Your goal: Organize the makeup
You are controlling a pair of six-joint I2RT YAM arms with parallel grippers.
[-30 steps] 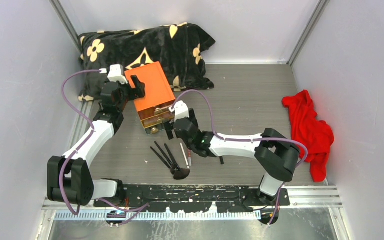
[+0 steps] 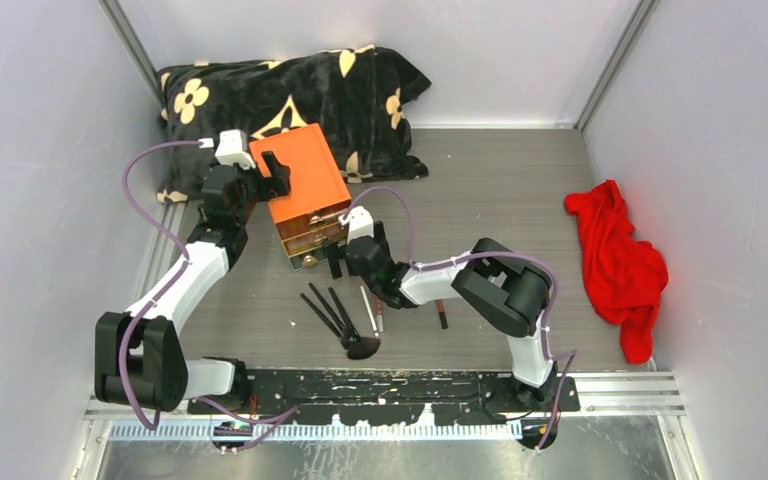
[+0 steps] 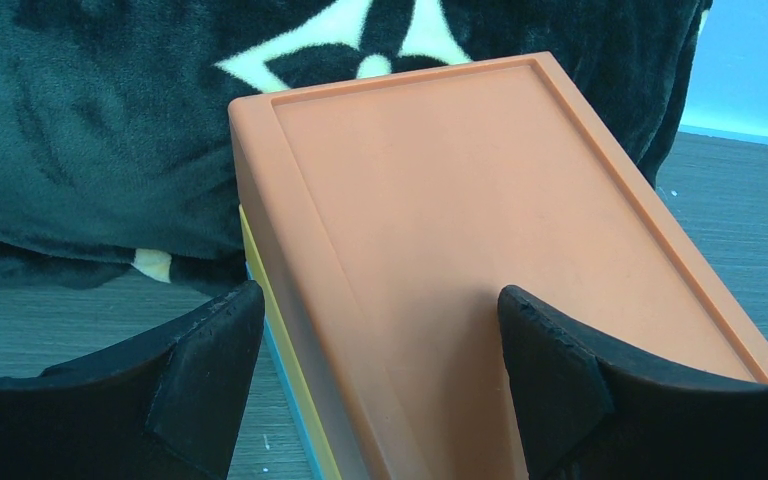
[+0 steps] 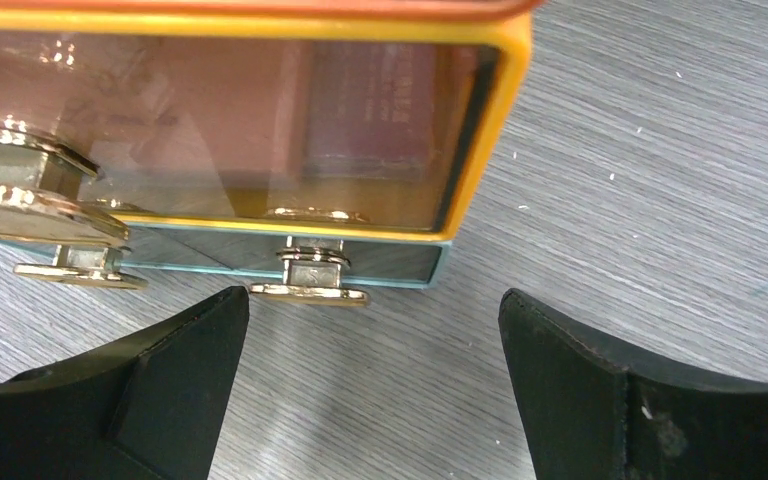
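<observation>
The makeup organizer [image 2: 305,180] stands tilted to the view by the blanket, with an orange top, a yellow-framed drawer [image 4: 260,130] below it and a blue-edged one at the bottom, each with gold knobs [image 4: 310,293]. My left gripper is open at its left edge: one finger beside the box, the other over its lid. In front of the lower drawers hangs my right gripper, open and empty, a knob just ahead of its left finger. Several black brushes [image 2: 335,318] and a pale stick with a red-tipped one [image 2: 379,315] lie on the table.
Behind the organizer is a black patterned blanket [image 2: 380,80]. A red cloth [image 2: 615,265] lies at the far right. Another slim stick [image 2: 442,314] lies under the right arm. The back right of the table is bare.
The right arm's elbow has swung left and up in the top view, and its gripper has turned slightly near the drawers. The left arm and the organizer look unmoved.
</observation>
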